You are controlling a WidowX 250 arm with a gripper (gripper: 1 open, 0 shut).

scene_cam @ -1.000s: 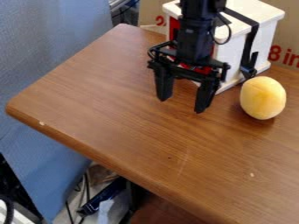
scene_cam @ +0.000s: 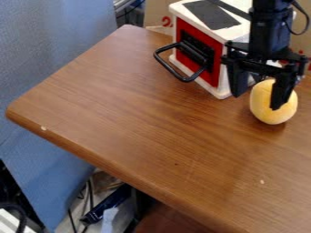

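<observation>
A black gripper [scene_cam: 255,90] hangs at the upper right, open, its fingers coming down around the upper part of a yellow oval object [scene_cam: 272,108] on the wooden table [scene_cam: 134,109]. The near finger lies in front of the object; whether it touches is unclear. Behind stands a white toy appliance [scene_cam: 195,18] with a red front [scene_cam: 203,48] and a black bar handle.
A cardboard box [scene_cam: 158,14] is at the back. The table's left and front edges border a blue panel [scene_cam: 49,155] and a floor with cables and bags. The left and middle of the table are clear.
The gripper has moved right from in front of the appliance to the yellow object, which stays in about the same place.
</observation>
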